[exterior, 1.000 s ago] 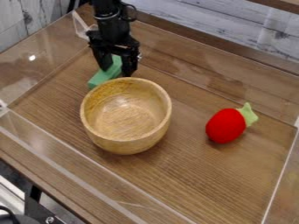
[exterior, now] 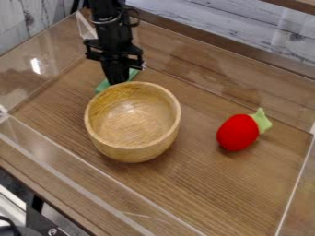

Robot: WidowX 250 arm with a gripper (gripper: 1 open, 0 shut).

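My black gripper (exterior: 116, 74) reaches down from the top left to just behind a wooden bowl (exterior: 133, 120). A green object (exterior: 131, 76) lies under and beside its fingertips, partly hidden by the gripper and the bowl. The gripper looks shut; whether anything is between its fingers cannot be made out.
A red strawberry-like toy (exterior: 238, 132) with a pale green top lies at the right. The wooden table (exterior: 209, 194) is otherwise largely clear, with grey edges at the left and top left.
My gripper has shifted slightly left and down, covering more of the green object or leaving less of it showing. The bowl and red toy have stayed in place.
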